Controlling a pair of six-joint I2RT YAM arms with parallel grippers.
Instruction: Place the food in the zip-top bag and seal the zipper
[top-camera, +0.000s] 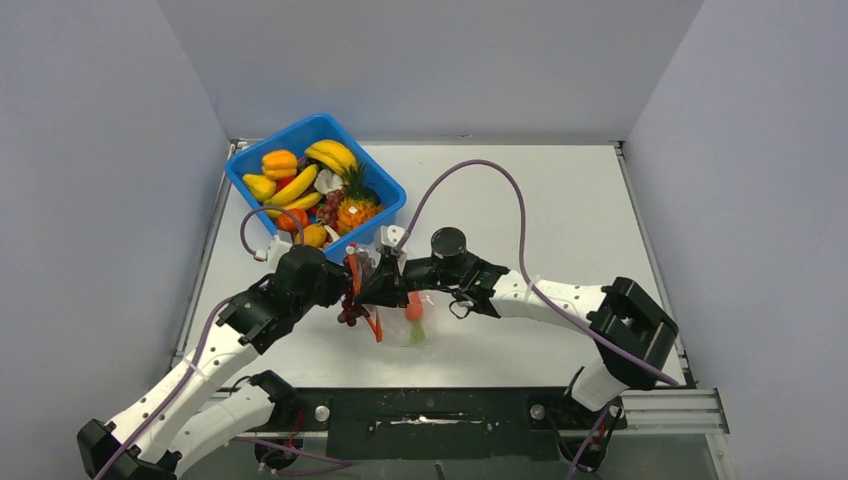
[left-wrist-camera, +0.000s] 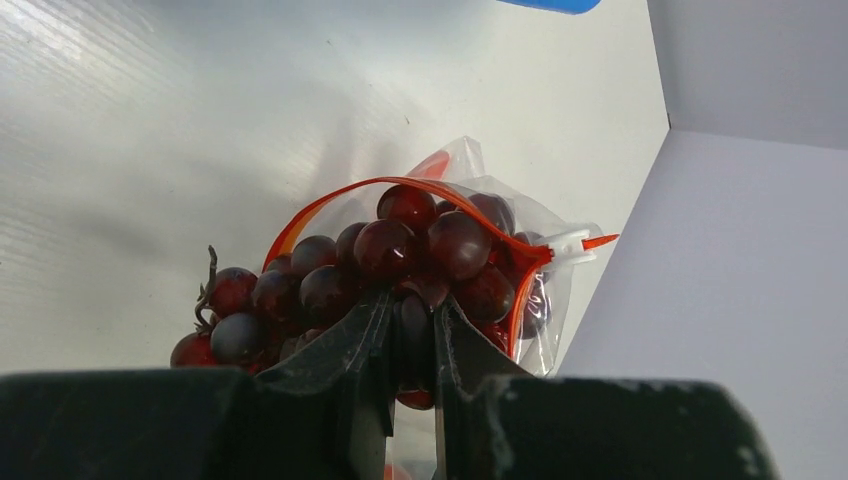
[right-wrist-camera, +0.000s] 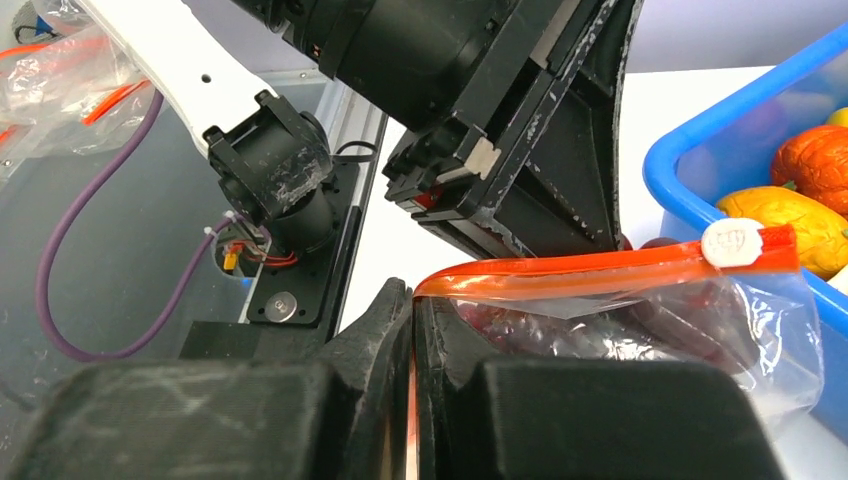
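A bunch of dark red grapes (left-wrist-camera: 385, 250) sits partly in the mouth of the clear zip top bag (left-wrist-camera: 465, 160); its stem end hangs outside the orange zipper rim (left-wrist-camera: 350, 188). My left gripper is shut on the grapes at the opening. In the right wrist view, my right gripper is shut on the orange rim at one side of the mouth. A white slider (right-wrist-camera: 732, 242) sits near the rim's far end. Inside the bag, a carrot-like item (top-camera: 414, 308) with a green end shows in the top view. The arms hide much of the mouth there.
A blue bin (top-camera: 392, 205) of mixed play fruit and vegetables stands close behind the grippers, at the back left. The right half of the white table (top-camera: 560, 220) is clear beyond the right arm.
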